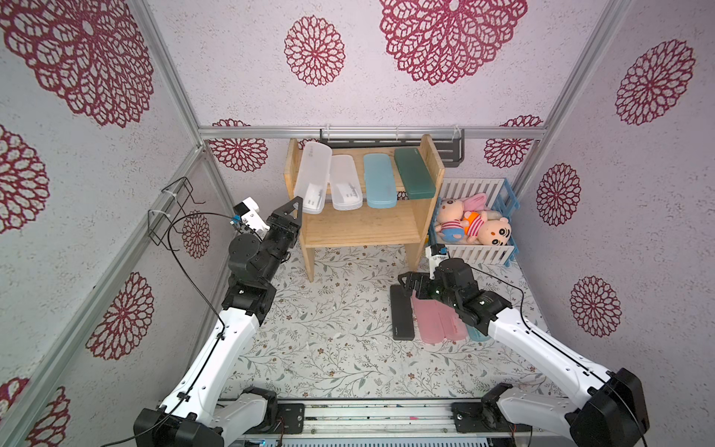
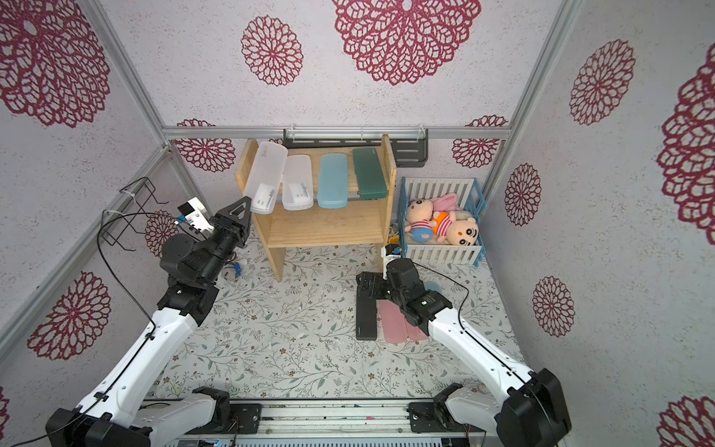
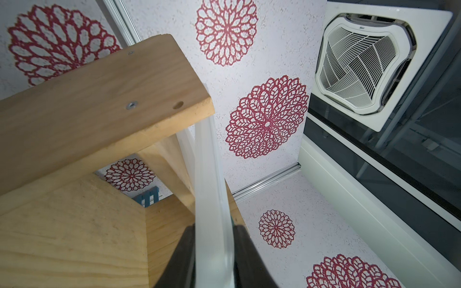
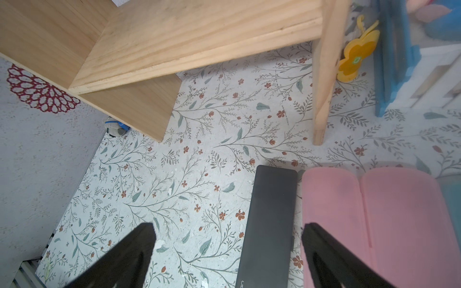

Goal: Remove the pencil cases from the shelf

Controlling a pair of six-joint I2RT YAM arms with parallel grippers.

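The leftmost pencil case, frosted white (image 1: 313,173), sits tilted at the shelf's left side, its back end raised. My left gripper is shut on its front end, one dark finger on each side. To its right on the upper shelf (image 2: 320,223) lie a second white case (image 1: 345,181), a light blue case (image 1: 380,180) and a dark green case (image 1: 414,172). Below and in front of the shelf, my right gripper stands open, nothing between its fingers. Beneath it on the floor are a black case (image 4: 269,225) and pink cases (image 4: 331,211).
A basket (image 1: 488,255) of plush toys stands right of the shelf. The shelf's left side panel (image 3: 110,105) is close beside the left gripper. The patterned floor (image 1: 320,327) left of the black case is clear. A blue case lies right of the pink ones.
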